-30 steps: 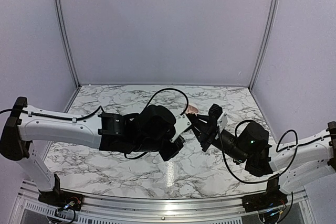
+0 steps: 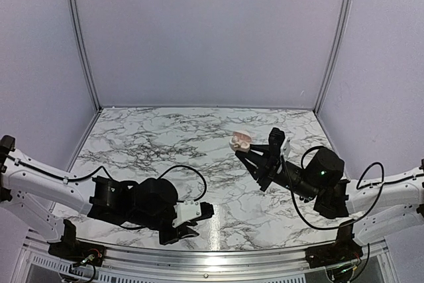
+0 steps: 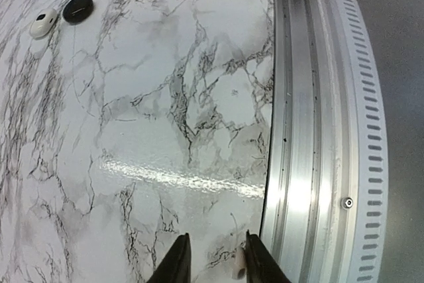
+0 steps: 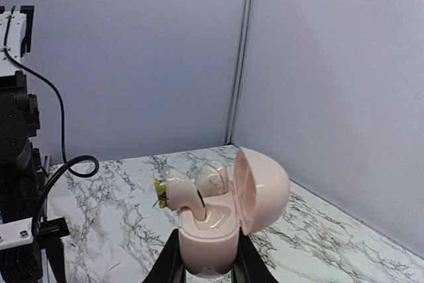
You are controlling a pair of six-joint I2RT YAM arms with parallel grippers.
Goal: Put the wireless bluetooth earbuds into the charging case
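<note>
My right gripper is shut on the pink charging case [image 4: 211,243], held up with its lid open; two pink earbuds [image 4: 187,193] show in its top, the left one apparently tilted and standing high. The case [image 2: 240,141] also shows in the top view. My left gripper is low near the front edge, fingers apart, nothing seen held between them; a small pale shape [image 3: 240,266] behind its right finger is unclear.
In the left wrist view a white oval object [image 3: 43,23] and a black round object [image 3: 78,8] lie on the marble table. The metal rail [image 3: 301,130] runs along the edge. Much of the table is clear.
My left arm has pulled back from the case, down and toward the front left. The right gripper and case have stayed almost still.
</note>
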